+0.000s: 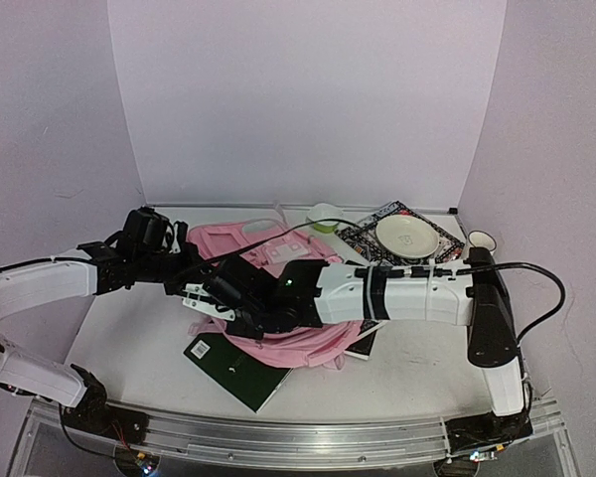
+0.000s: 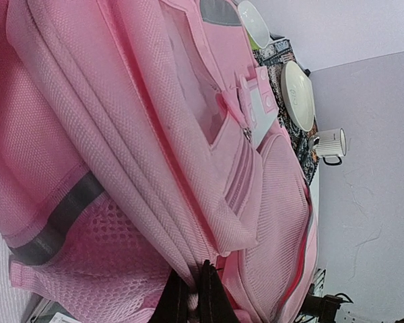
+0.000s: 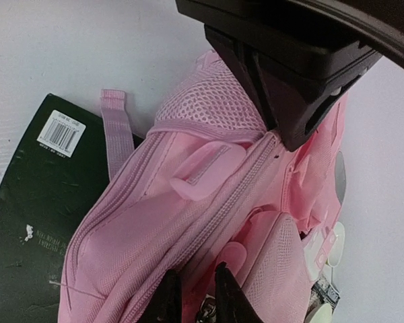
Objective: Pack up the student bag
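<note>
The pink bag (image 1: 323,346) lies open in the middle of the table, largely hidden from above by my right arm. At its left side, my left gripper is shut on the bag's edge; a fold of pink fabric runs between its fingers. The right wrist view shows that same dark gripper from outside, clamped at the bag's zipped rim. My right gripper points down into the bag's opening, its fingers apart beside pink fabric. Something small and dark lies partly hidden between them; I cannot tell what.
A dark green book (image 1: 236,370) with a barcode lies partly under the bag's front. Behind right are a white plate (image 1: 407,237) on a patterned mat (image 1: 363,243), a bowl (image 1: 325,214) and a mug (image 1: 482,240). The table's right front is clear.
</note>
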